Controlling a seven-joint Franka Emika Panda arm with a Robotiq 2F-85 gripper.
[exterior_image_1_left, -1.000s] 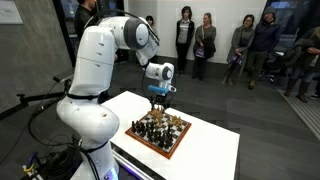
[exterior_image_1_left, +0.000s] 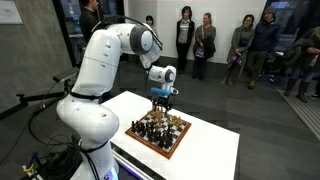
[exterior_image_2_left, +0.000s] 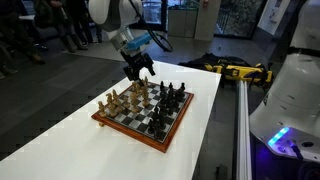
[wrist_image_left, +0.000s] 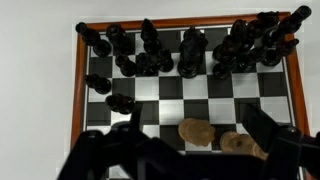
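My gripper (exterior_image_2_left: 140, 72) hangs over the far part of a wooden-rimmed chessboard (exterior_image_2_left: 115, 126). In the wrist view its two dark fingers stand wide apart at the lower edge, open, with light pieces between their tips. Below that gap stands a light piece (wrist_image_left: 197, 131), with another light piece (wrist_image_left: 236, 143) to its right. Dark pieces (wrist_image_left: 190, 50) crowd the upper part of the board in that view. One dark piece (wrist_image_left: 120, 103) stands further forward at the left. The fingers hide part of the lower board.
The white table (exterior_image_1_left: 210, 150) is clear around the board. Standing pieces are close together, dark ones (exterior_image_2_left: 158, 122) on one side and light ones (exterior_image_2_left: 112, 103) on the other. Several people (exterior_image_1_left: 205, 40) stand behind the table.
The gripper has shifted slightly to the right in exterior view 1. The board and pieces look unmoved.
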